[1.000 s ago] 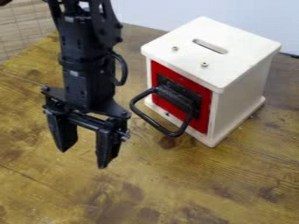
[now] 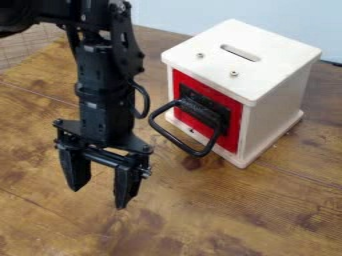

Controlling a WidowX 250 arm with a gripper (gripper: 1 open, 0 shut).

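Note:
My black gripper (image 2: 100, 179) hangs low over the wooden table at the left, fingers open and pointing down with nothing between them. To its right stands a white wooden box (image 2: 267, 100) with a slot and two screws on top, a red front panel (image 2: 230, 136) and a dark grille in it. A black loop handle (image 2: 193, 151) sticks out from the front of the box, to the right of the gripper and apart from it.
The wooden table (image 2: 201, 220) is bare in the foreground and to the right. A white wall rises behind, and a woven mat (image 2: 20, 45) lies at the upper left corner.
The gripper has shifted slightly to the right and downward and remains open. The box and its handle have not moved.

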